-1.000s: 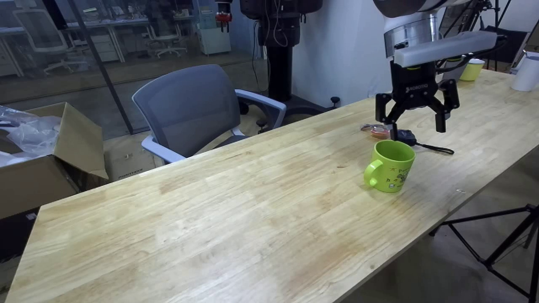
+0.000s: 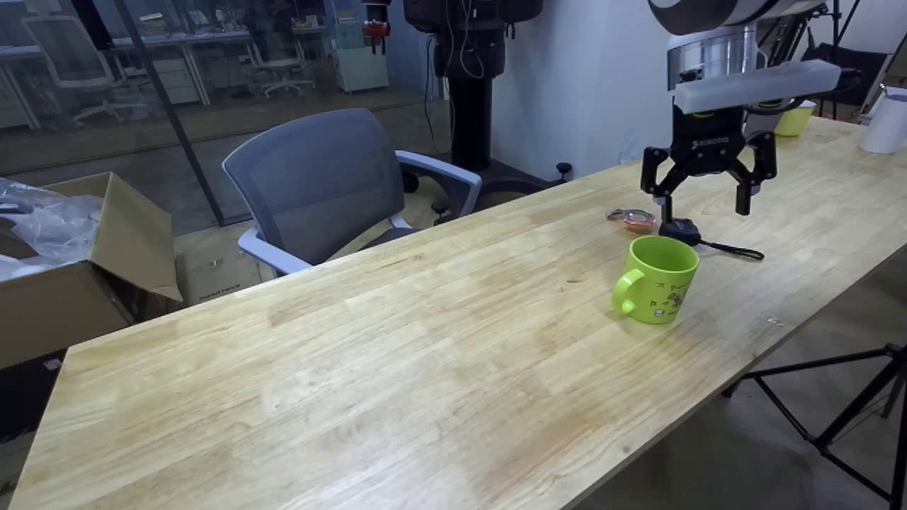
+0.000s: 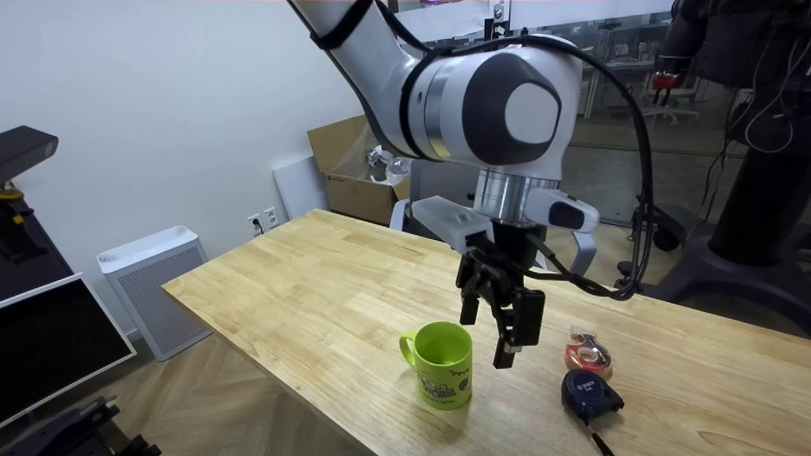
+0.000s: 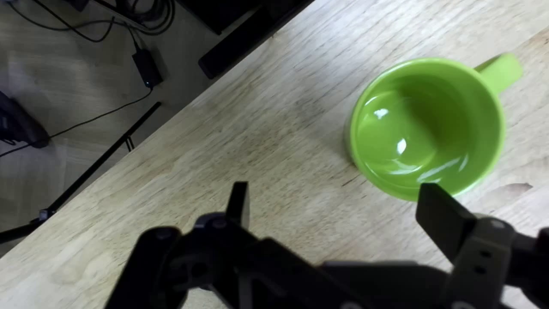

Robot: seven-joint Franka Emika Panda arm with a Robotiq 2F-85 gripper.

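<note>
A lime green mug point(image 2: 652, 289) stands upright on the wooden table, its handle toward the left in the first exterior view. My gripper point(image 2: 704, 212) hangs above the table beyond the mug there, fingers wide apart and empty. In the second exterior view the gripper point(image 3: 486, 334) is up and to the right of the mug point(image 3: 442, 380). From the wrist, the mug's empty inside point(image 4: 422, 128) shows at the upper right; one finger point(image 4: 440, 216) overlaps its near rim in the image. Bare table lies beneath the gripper.
A dark tape measure point(image 3: 589, 392) with a strap and a red tape roll point(image 3: 589, 356) lie close together, right of the mug. A yellow cup point(image 2: 795, 119) stands at the table's far end. The table's point(image 2: 340, 365) left part is clear.
The gripper has risen slightly and shifted a little to the right in the first exterior view, its tilt now more upright. The mug has stayed in place.
</note>
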